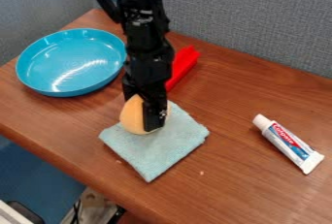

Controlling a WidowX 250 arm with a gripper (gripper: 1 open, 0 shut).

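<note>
The black arm reaches down from the top of the view to its gripper (147, 112), which sits low over the light blue folded cloth (157, 153). An orange, rounded object (132, 116) stands at the cloth's upper part, against the gripper's fingers. Whether the fingers are closed on it is hard to see, as the gripper partly hides it.
A blue plate (70, 59) lies at the back left. A red object (183, 65) lies behind the arm. A toothpaste tube (286, 144) lies at the right of the wooden table (247, 102). The table's edge runs along the lower left.
</note>
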